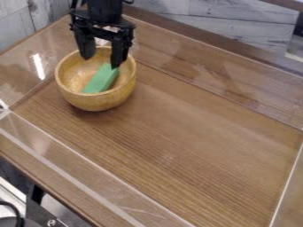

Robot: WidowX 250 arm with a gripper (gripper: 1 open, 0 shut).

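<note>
A round wooden bowl (104,102) stands on the wooden table at the upper left, with a green oblong object (101,79) lying tilted inside it. My gripper (99,53) is dark and hangs over the back of the bowl, above the upper end of the green object. It is open, with its fingers apart on either side; whether they touch the green object is not clear.
The wooden table (190,142) is bare across the middle and right. A small white object behind my gripper is partly hidden. Pale walls border the back left, and dark cables show at the lower left corner.
</note>
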